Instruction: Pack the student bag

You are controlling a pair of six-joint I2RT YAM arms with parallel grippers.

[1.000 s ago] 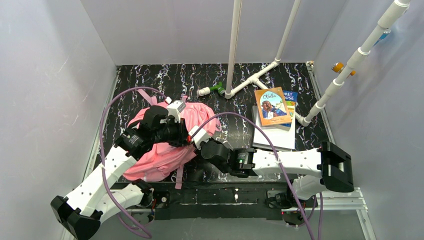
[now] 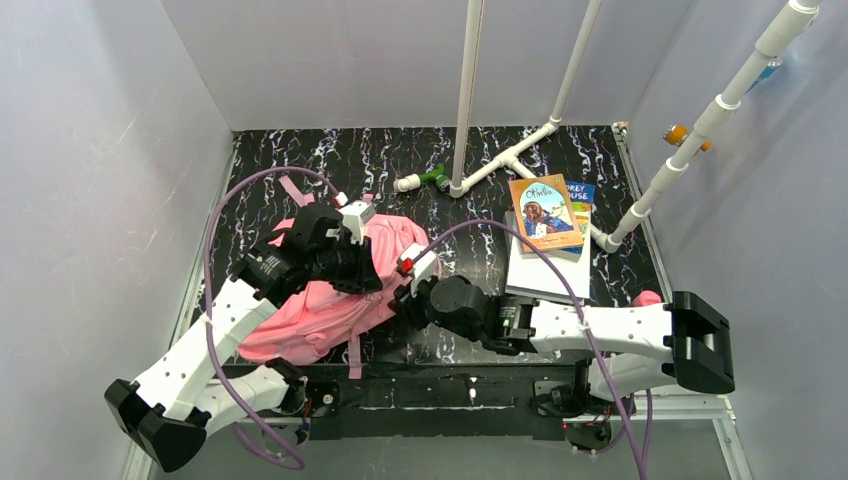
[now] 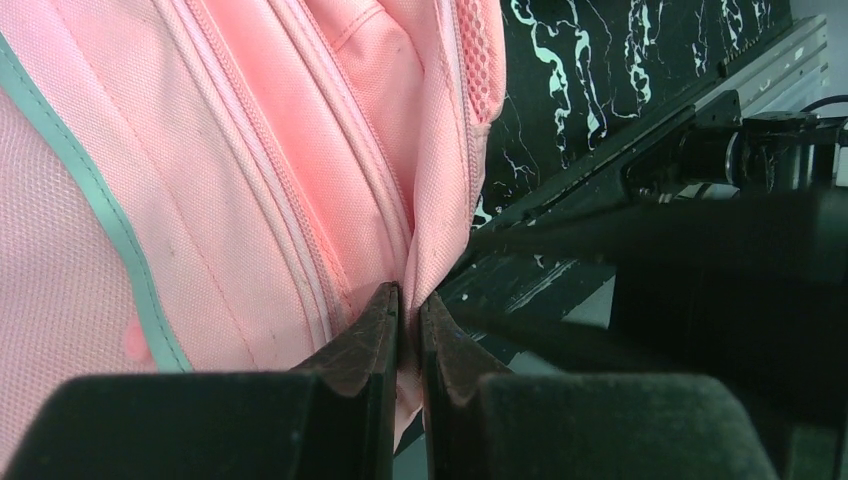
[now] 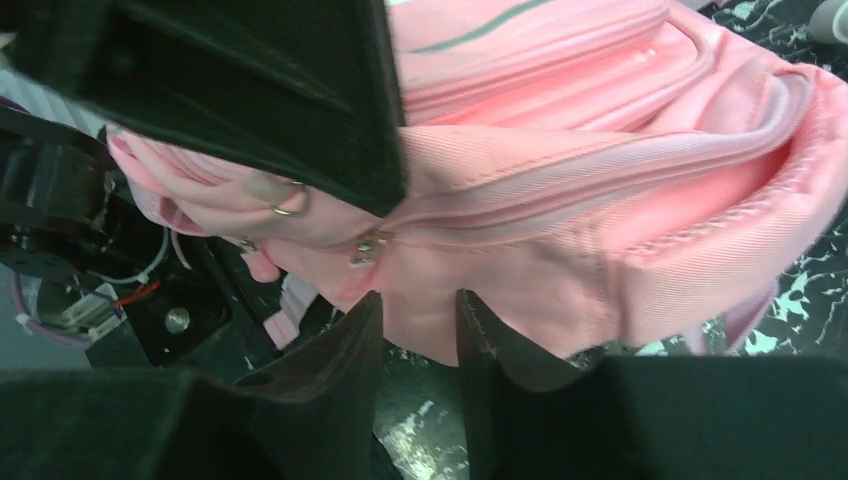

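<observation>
A pink backpack lies on the black marble table, left of centre. My left gripper is shut on a fold of the backpack's pink fabric beside its zippers. Just right of it, low at the bag's right side, is my right gripper, its fingers slightly apart, with pink fabric and a zipper pull behind them. Whether anything lies between those fingers is unclear. The left gripper's dark body covers the upper left of the right wrist view.
Books, an orange Othello on top, lie on a grey laptop at the right. A white pipe frame with a green valve stands behind. The table's front middle is mostly clear.
Compared with about a second ago, my right gripper has moved right, to the bag's lower right side; the left gripper has shifted slightly, still on the fabric.
</observation>
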